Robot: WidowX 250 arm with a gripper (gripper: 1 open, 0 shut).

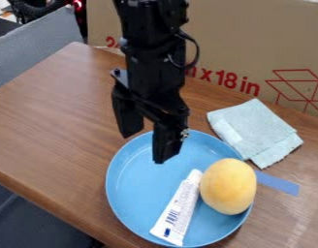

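My black gripper (147, 134) is open, pointing down over the back left part of a blue plate (133, 191), with nothing seen between its fingers. A white tube (177, 208) lies on the plate, and a yellow rounded object (228, 186) sits to its right on the plate.
A folded pale cloth (254, 132) lies behind the plate on the right, near a blue strip (281, 183). A cardboard box (263, 48) stands at the back. The wooden table (51, 126) is clear on the left, with its edge at the lower left.
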